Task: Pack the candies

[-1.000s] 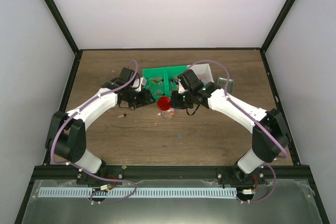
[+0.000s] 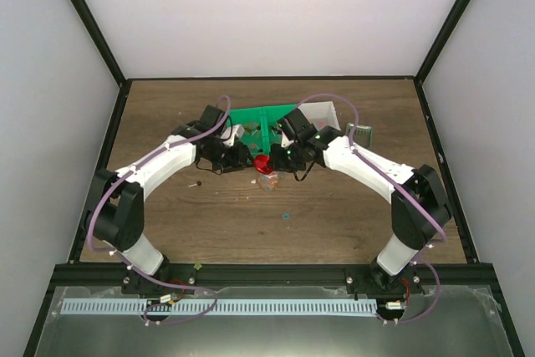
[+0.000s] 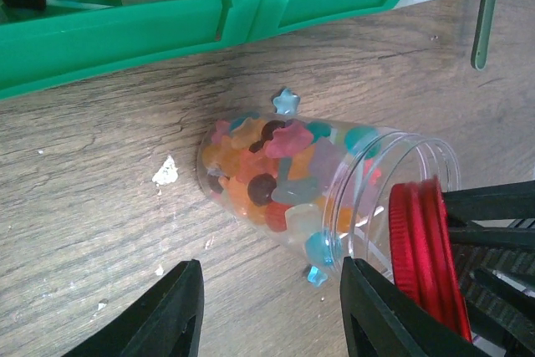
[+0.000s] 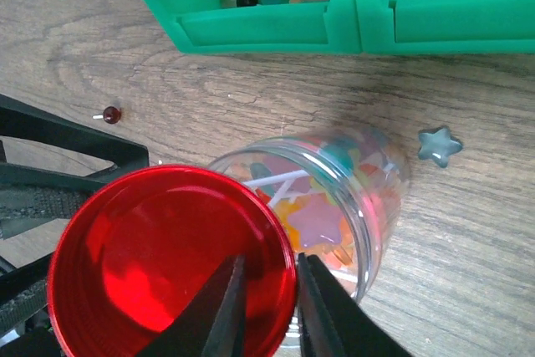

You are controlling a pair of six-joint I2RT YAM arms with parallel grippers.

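A clear jar (image 3: 280, 177) filled with colourful gummy candies and some sticks stands on the table with its mouth uncovered. Over its mouth hangs the red lid (image 2: 262, 164), tilted; the right wrist view shows its hollow inside. My right gripper is part open around the lid's rim, one finger inside and one outside. Facing it across the lid is my left gripper, fingers apart, with nothing between its fingers. One left finger (image 3: 359, 311) overlaps the lid's edge in the left wrist view; I cannot tell whether they touch.
Behind the jar stands a green divided tray (image 2: 266, 114) containing candies, with a white box (image 2: 321, 112) at its right. Star candies (image 4: 439, 146) lie beside the jar, and a dark red lollipop (image 4: 110, 114) lies to the left. The front table is mostly clear.
My left gripper has moved right, closing in on the lid. The right arm has shifted slightly left, and the lid has barely moved. The jar stays put.
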